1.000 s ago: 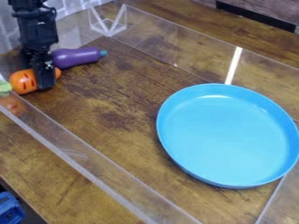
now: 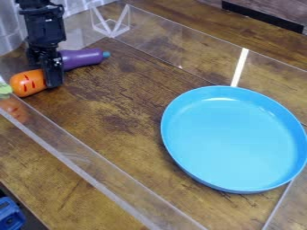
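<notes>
My black gripper (image 2: 42, 63) is at the upper left, low over an orange carrot toy (image 2: 27, 83) with a pale green top. A purple eggplant toy (image 2: 83, 58) lies just right of the gripper, behind the carrot. The fingers are dark and overlap the carrot, so I cannot tell whether they are open or shut on it.
A large blue plate (image 2: 232, 137) fills the right side of the wooden table. Clear plastic walls border the area. A blue object (image 2: 9, 216) is at the lower left corner. The middle of the table is clear.
My gripper has shifted slightly to the right, and the carrot has stayed in place. The eggplant and plate stay about where they were.
</notes>
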